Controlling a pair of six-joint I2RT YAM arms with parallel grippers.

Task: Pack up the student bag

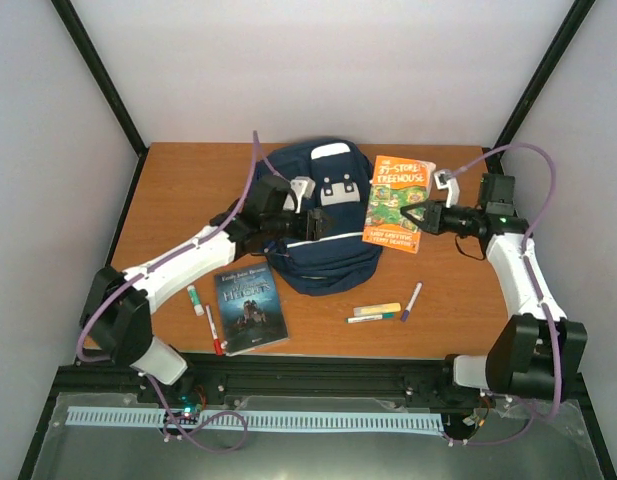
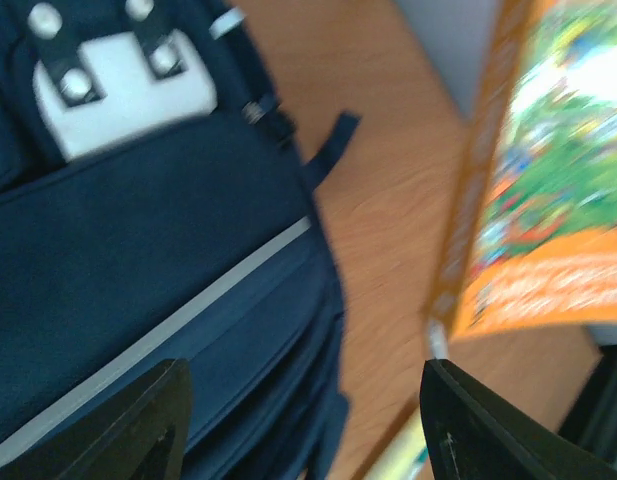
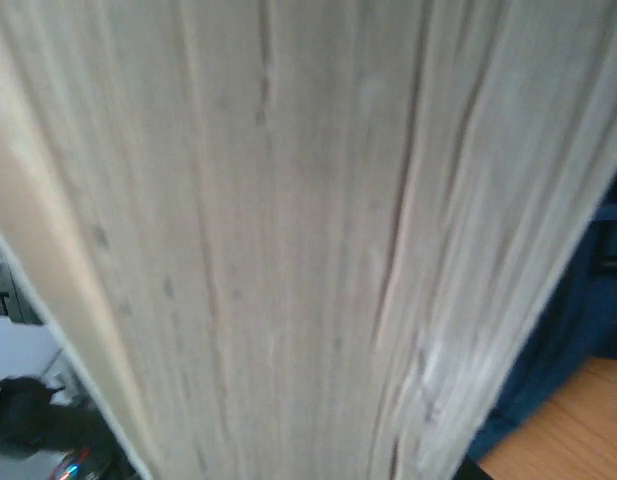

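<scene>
An orange treehouse book (image 1: 396,190) hangs over the table at the bag's right side, with my right gripper (image 1: 413,215) shut on its right edge. Its pale page edges (image 3: 278,240) fill most of the right wrist view and hide the fingers there. The dark blue backpack (image 1: 338,262) lies on the table, front side up. Above it, my left gripper stands open, and nothing is between its fingers. A dark-covered book (image 1: 251,305) rests on the table near the front edge, left of the bag.
A yellow marker (image 1: 377,310) and a green-capped marker (image 1: 371,318) lie in front of the bag, with a blue-capped marker (image 1: 411,301) to their right. At the left are a green marker (image 1: 195,300) and a red marker (image 1: 214,330). The table's right front is clear.
</scene>
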